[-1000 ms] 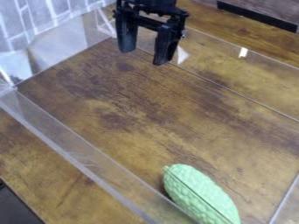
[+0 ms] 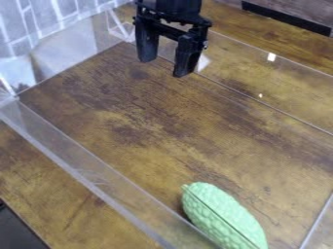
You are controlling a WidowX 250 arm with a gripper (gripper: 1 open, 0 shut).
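My black gripper (image 2: 166,53) hangs open over the back part of a wooden surface, its two fingers apart with nothing visible between them. A pale green, bumpy bitter melon (image 2: 221,216) lies at the front right of that surface, well away from the gripper and partly cut off by the bottom edge of the view.
Low clear plastic walls (image 2: 92,165) border the wooden surface (image 2: 156,126). A light patterned cloth (image 2: 39,29) is at the back left and a dark strip (image 2: 293,12) at the back right. The middle of the enclosed area is bare.
My gripper has shifted slightly to the right over the last second, staying open. The green melon has not moved.
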